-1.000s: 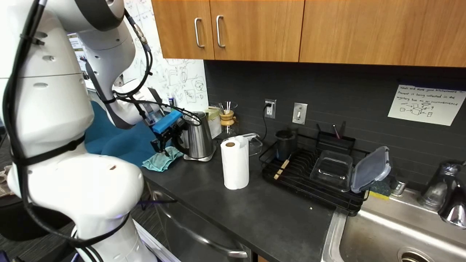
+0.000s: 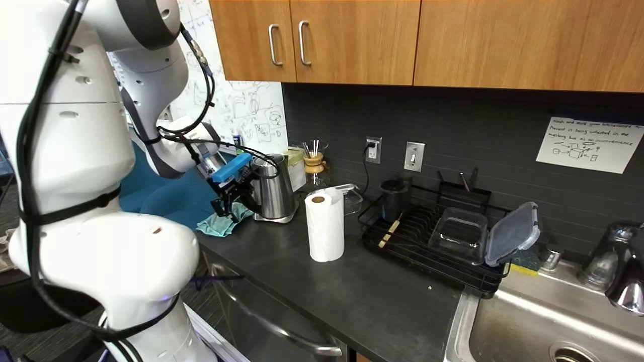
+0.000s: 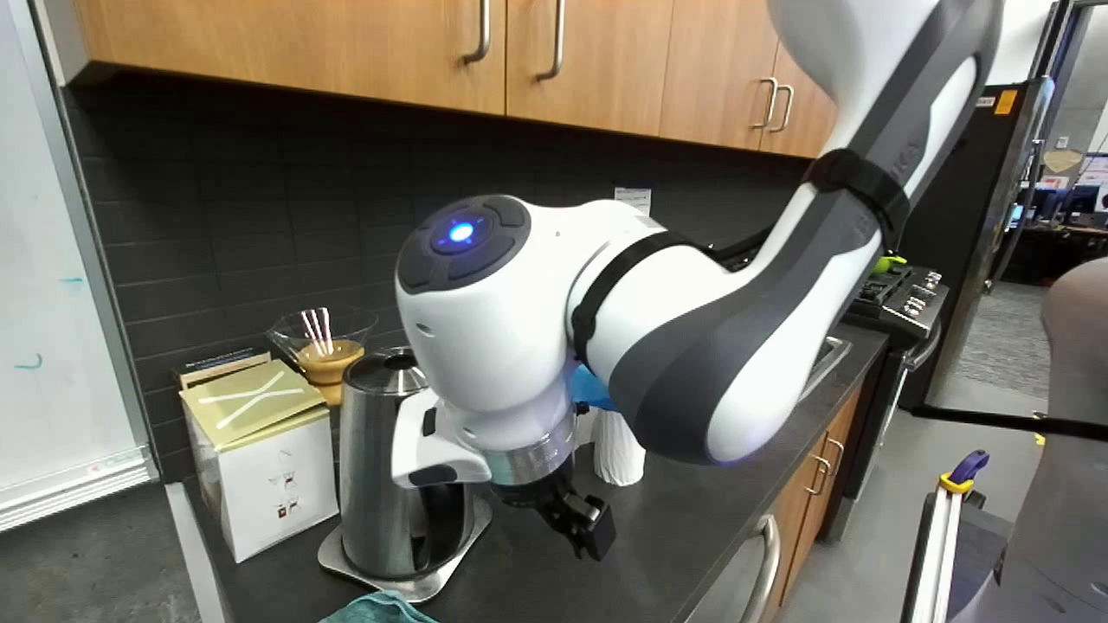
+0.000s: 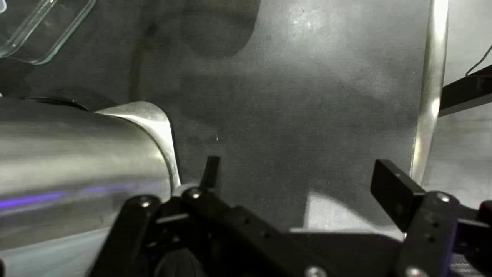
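Observation:
My gripper stands open in the wrist view, its black fingers wide apart with only dark counter beyond the gap. The steel kettle (image 4: 78, 161) fills the left side of that view, beside the left finger. From the first exterior side, the gripper (image 2: 229, 208) hangs low at the counter's left end, in front of the kettle (image 2: 274, 190). A crumpled teal cloth (image 2: 223, 222) lies just below it, near the counter edge. In the second exterior view the gripper (image 3: 583, 528) is right of the kettle (image 3: 376, 488); one finger hides the other there.
A paper towel roll (image 2: 324, 226) stands mid-counter. Farther right are a black dish rack (image 2: 416, 265) with containers and the sink (image 2: 543, 301). A white box (image 3: 270, 483) and a glass coffee maker (image 3: 327, 358) stand behind the kettle. Counter in front of the rack is clear.
My gripper has shifted slightly down and tilted a little, still beside the kettle. The arm's upper links have moved slightly right. Kettle, cloth and paper roll have stayed put.

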